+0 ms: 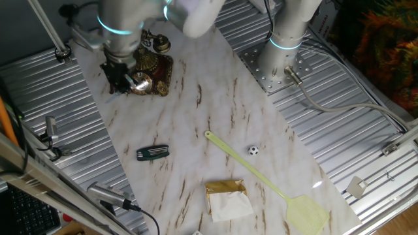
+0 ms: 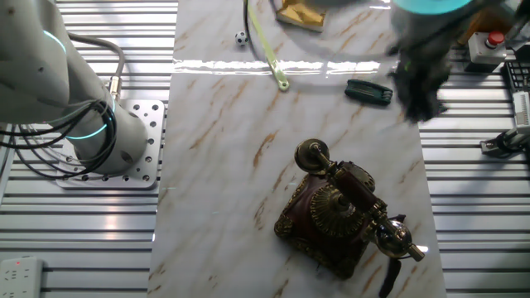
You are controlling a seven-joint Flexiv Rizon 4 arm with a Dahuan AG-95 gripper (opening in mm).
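An antique-style telephone (image 1: 162,73) in dark red and brass stands at the far left end of the marbled table; the arm covers part of it in exterior view 1. Exterior view 2 shows the telephone (image 2: 335,217) at close range, its handset (image 2: 358,192) lying across the top. My gripper (image 1: 116,85) hangs at the telephone's left side in exterior view 1, dark against the table edge. From the other side the gripper (image 2: 424,103) is a dark blur, clear of the telephone in the picture. Its fingers are too indistinct to judge whether the gripper is open or shut.
A dark green multi-tool (image 1: 153,153), a small football (image 1: 253,150), a pale green fly swatter (image 1: 261,177) and a gold and white packet (image 1: 228,201) lie spread over the table. Bare tabletop (image 1: 189,121) separates them from the telephone. The robot's base (image 1: 287,65) stands beside the table.
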